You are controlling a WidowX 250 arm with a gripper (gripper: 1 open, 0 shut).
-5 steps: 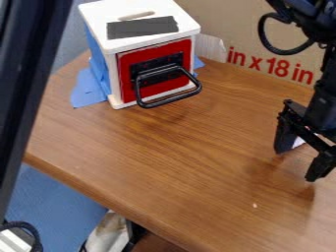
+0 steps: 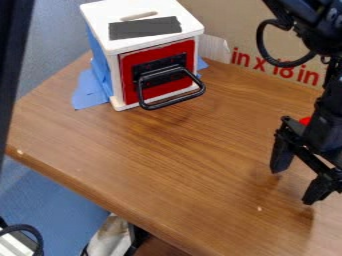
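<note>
My black gripper (image 2: 293, 168) is at the right edge of the view, low over the wooden table (image 2: 147, 170), its fingers apart and pointing down-left. A small red object (image 2: 306, 120) shows partly behind it; whether anything is between the fingers is hard to make out, but none is seen. At the back left stands a white toy oven or box (image 2: 132, 25) with a red front door (image 2: 143, 59) and a black handle, on a blue sheet.
A cardboard panel (image 2: 241, 30) with red printing stands behind the table. The middle and front of the table are clear. The table's left edge drops to a blue floor (image 2: 47, 200).
My gripper has shifted slightly left and down. A red object now shows behind it, and the pale shape that was by the fingers is no longer visible.
</note>
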